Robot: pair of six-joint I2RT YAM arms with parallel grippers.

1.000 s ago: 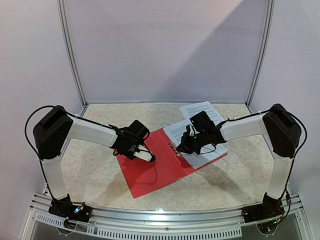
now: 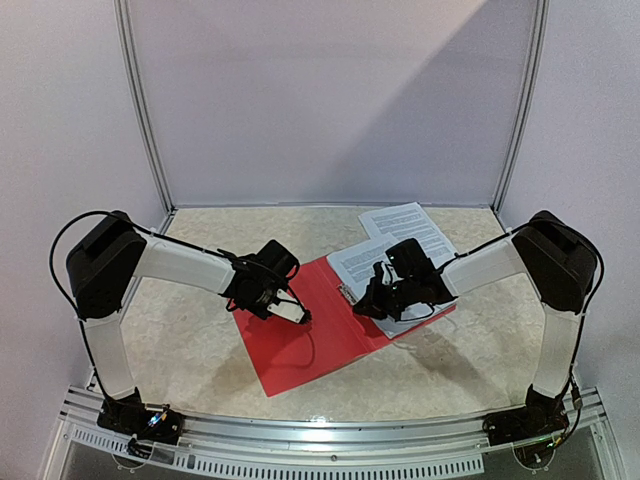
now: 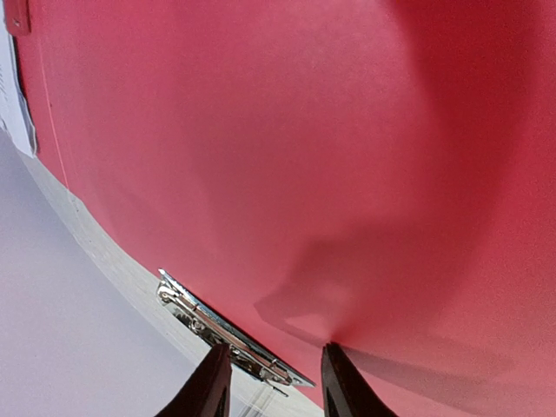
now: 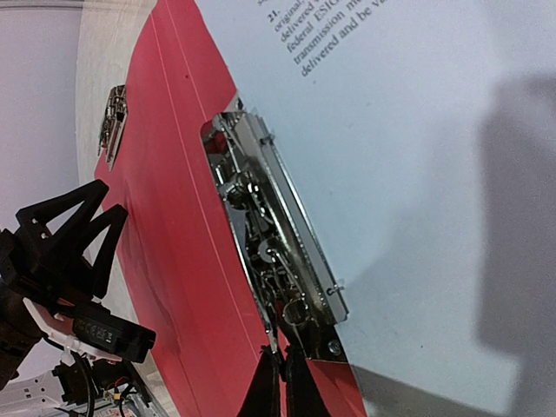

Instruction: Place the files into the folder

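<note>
The red folder (image 2: 300, 345) lies spread open on the table. On its right half rests a stack of printed files (image 2: 357, 262), their edge along the metal clip (image 4: 276, 234) near the fold. My right gripper is shut, fingertips at the clip's lower end against a thin metal lever; whether the lever sits between them cannot be made out. Above the folder's left half, my left gripper stands open and empty. Beyond its fingers, a second metal clip (image 3: 230, 334) shows at the folder's outer edge.
Another printed sheet (image 2: 415, 220) lies behind, partly under or beside the stack; which, I cannot tell. Bare tabletop (image 2: 185, 330) is free to the left and in front. The left arm's gripper body (image 4: 61, 269) stands near the folder in the right wrist view.
My right gripper has shifted slightly toward the front of the table, along the clip's lower end. Left arm, folder and files have stayed where they were.
</note>
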